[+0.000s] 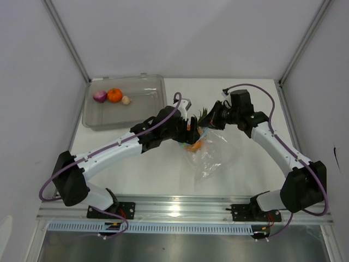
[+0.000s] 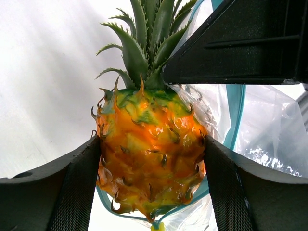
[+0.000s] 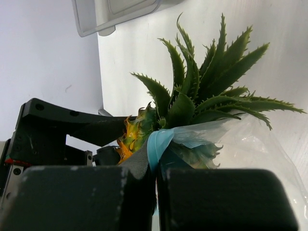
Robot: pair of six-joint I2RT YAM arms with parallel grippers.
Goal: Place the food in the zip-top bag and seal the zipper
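Observation:
An orange-green pineapple [image 2: 149,154] with spiky leaves [image 3: 211,72] sits partly inside the clear zip top bag [image 3: 250,144], which has a blue zipper edge. My left gripper has its pads on both sides of the pineapple's body, gripping it. My right gripper is shut on the bag's blue rim at the upper side, beside the pineapple's crown. In the top view both grippers meet over the bag at the table's middle, partly hiding the pineapple; the loose bag hangs toward the front.
A grey bin [image 1: 142,98] at the back left holds an orange item [image 1: 114,95], a purple onion [image 1: 100,96] and a small pale item [image 1: 126,100]. The table [image 1: 131,174] is clear at the front left and along the right side.

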